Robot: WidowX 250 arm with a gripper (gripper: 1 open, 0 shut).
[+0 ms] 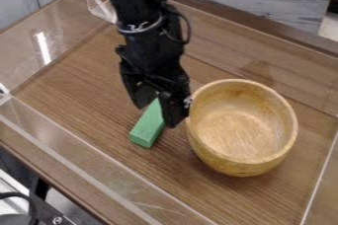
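Observation:
My gripper [150, 96] hangs over the upper end of a green block [148, 127], which lies on the wooden table left of a yellow bowl [239, 142]. The arm comes down from the top of the camera view. The fingertips are dark and partly blend together, but their shape suggests they are apart.
The yellow bowl takes up the right middle of the table. Bare wood [73, 91] lies to the left and behind. Pale boards run along the back, and a cable shows at the lower left edge.

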